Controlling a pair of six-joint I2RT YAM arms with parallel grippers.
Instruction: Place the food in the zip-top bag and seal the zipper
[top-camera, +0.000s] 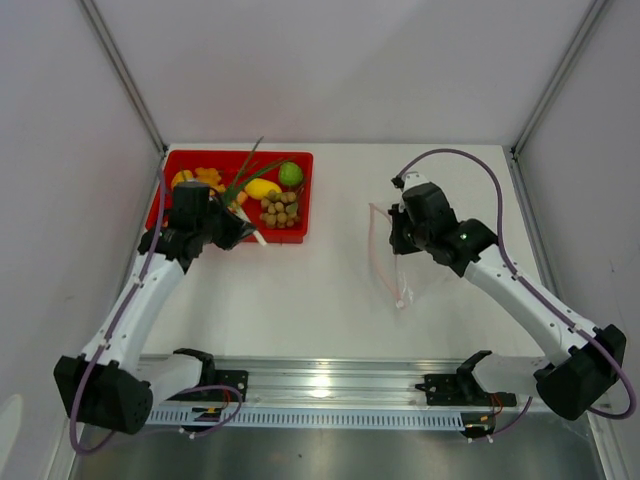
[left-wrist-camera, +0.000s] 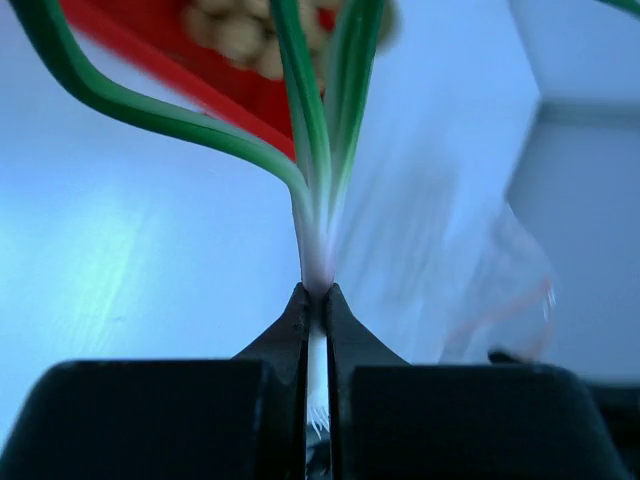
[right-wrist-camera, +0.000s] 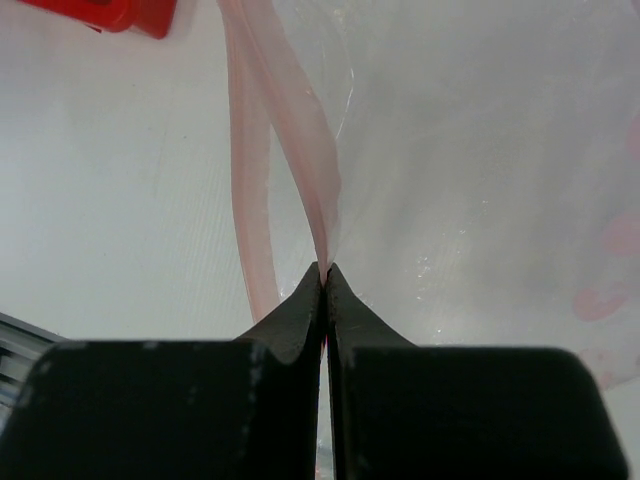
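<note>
A green onion (left-wrist-camera: 318, 190), green leaves above a white stalk, is pinched near its white part in my left gripper, which is shut on it. In the top view the left gripper (top-camera: 248, 232) hangs near the red bin's front edge, the stalk's white end pointing forward and right. My right gripper is shut on the pink-edged rim of the clear zip bag (right-wrist-camera: 450, 190). The bag's mouth (top-camera: 383, 278) stands parted on the left, its pink strips separated. How deep the bag gapes is hard to tell.
The red bin (top-camera: 307, 215) at the back left holds a yellow mango (top-camera: 262, 188), a green round fruit (top-camera: 290, 175) and a brown bunch (top-camera: 280, 212). Bare table (top-camera: 300, 300) lies between bin and bag.
</note>
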